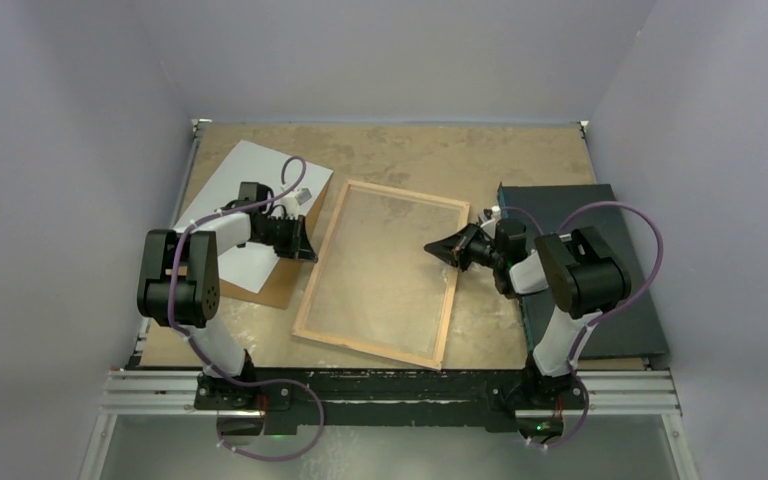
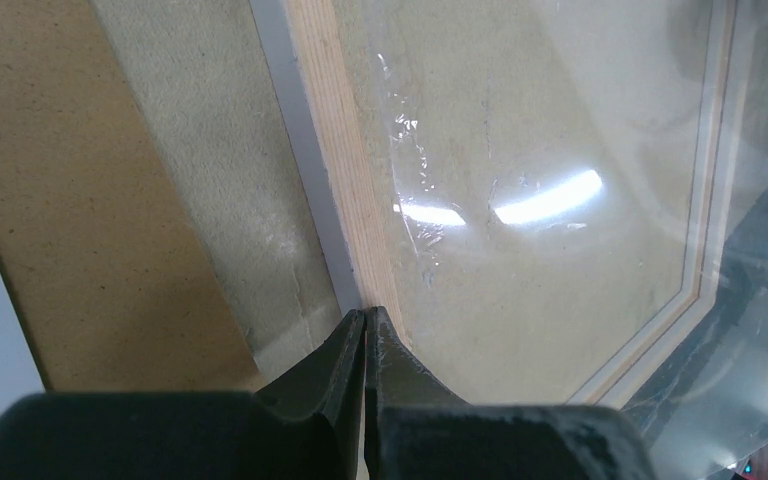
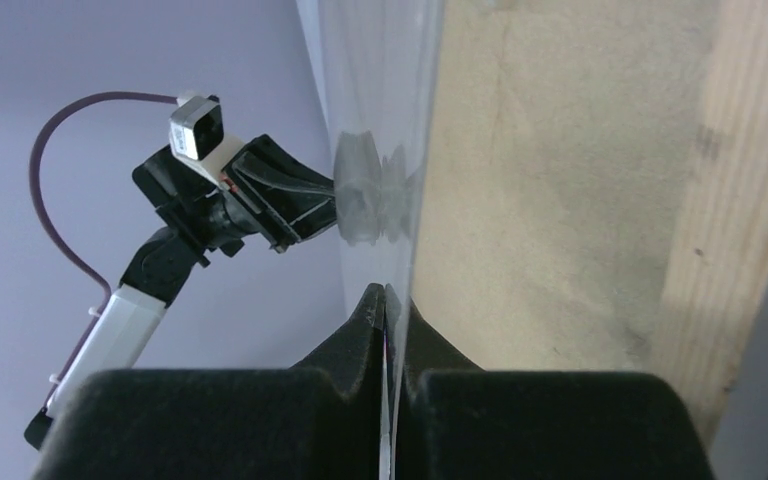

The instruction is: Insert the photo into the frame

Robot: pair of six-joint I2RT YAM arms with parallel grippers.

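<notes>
The light wooden frame (image 1: pixel 396 354) lies slightly turned in the middle of the table. A clear sheet (image 3: pixel 380 90) is seen nearly edge-on in the right wrist view; its edge runs between the tips of my right gripper, shut on it. From above, my right gripper (image 1: pixel 432 247) is over the frame's right side. My left gripper is shut at the frame's left rail (image 2: pixel 340 130), its tips against the wood and nothing visible between them. In the left wrist view the sheet's far part stands raised at right. I cannot make out a photo.
A brown board (image 1: pixel 278 285) with a white sheet (image 1: pixel 245 265) on it lies at the left, partly under my left arm. At right, a dark panel (image 1: pixel 560 205) is partly under my right arm. The table's back strip (image 1: pixel 390 150) is clear.
</notes>
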